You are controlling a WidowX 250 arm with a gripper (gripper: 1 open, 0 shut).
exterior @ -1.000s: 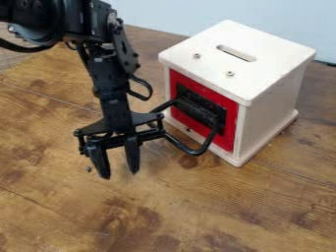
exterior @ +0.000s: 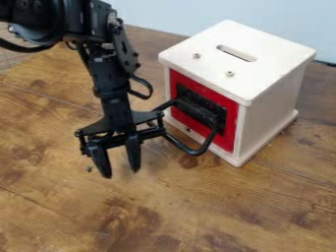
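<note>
My black gripper (exterior: 118, 157) hangs above the wooden floor at left of centre, fingers pointing down and apart, with nothing seen between them. To its right stands a white wooden box (exterior: 270, 94) with a slot and two small fixings on top and a red front (exterior: 231, 133) facing left. A black fitting (exterior: 201, 106) sits in that front, and a looped black handle or bar reaches from it toward the gripper; whether they touch is unclear.
The wooden surface (exterior: 157, 217) is clear in the foreground and on the right. A pale wall (exterior: 289, 20) runs behind the box.
</note>
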